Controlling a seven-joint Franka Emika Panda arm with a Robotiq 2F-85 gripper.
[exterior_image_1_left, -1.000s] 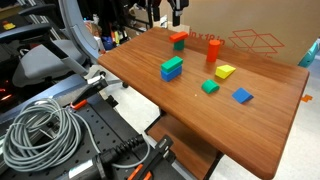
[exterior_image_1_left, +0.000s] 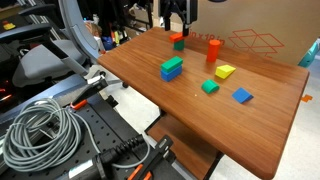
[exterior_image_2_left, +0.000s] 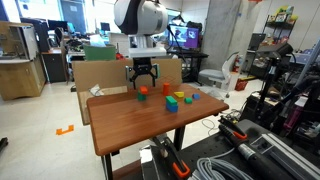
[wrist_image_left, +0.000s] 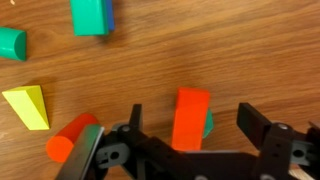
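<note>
A red block (exterior_image_1_left: 182, 37) rests on top of a green piece (exterior_image_1_left: 179, 45) near the far edge of the table. My gripper (exterior_image_1_left: 172, 24) is open above this stack, one finger on each side of it. In the wrist view, the red block (wrist_image_left: 191, 118) lies between the widely spread fingers, with a bit of the green piece (wrist_image_left: 209, 124) peeking out beside it. From the second exterior view, the gripper (exterior_image_2_left: 142, 76) again hangs just over the red block (exterior_image_2_left: 143, 89). Nothing is held.
A red cylinder (exterior_image_1_left: 214, 50) stands upright near the stack, close to one finger in the wrist view. Nearby are a yellow wedge (exterior_image_1_left: 224, 72), a green piece (exterior_image_1_left: 210, 87), a blue piece (exterior_image_1_left: 242, 95) and a green-on-blue stack (exterior_image_1_left: 172, 69). The table's right side is clear.
My gripper has come down toward the red block and shifted slightly right in the first exterior view. The pieces on the table have not moved.
</note>
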